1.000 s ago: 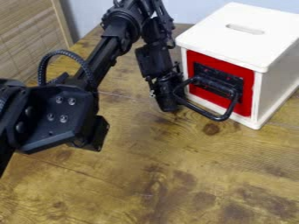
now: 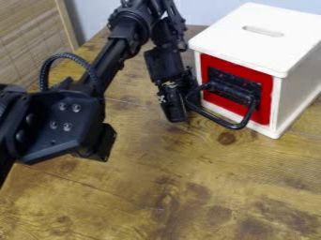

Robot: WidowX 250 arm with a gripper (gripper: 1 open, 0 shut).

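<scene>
A white box (image 2: 264,45) with a red front panel (image 2: 252,75) stands at the right, a slot in its top. Set in the red panel is a black part (image 2: 234,84), with a black loop handle (image 2: 228,122) sticking out low in front. My gripper (image 2: 175,101) hangs just left of the panel, low over the table, beside the left end of the loop. Its fingers are dark and partly lost against the arm, and nothing clearly shows held between them.
The wooden table (image 2: 150,197) is clear in the foreground. A woven mat or panel (image 2: 32,37) is at the upper left, and a pale wall lies behind.
My gripper has shifted very slightly left and down from the handle; the box and handle look unchanged.
</scene>
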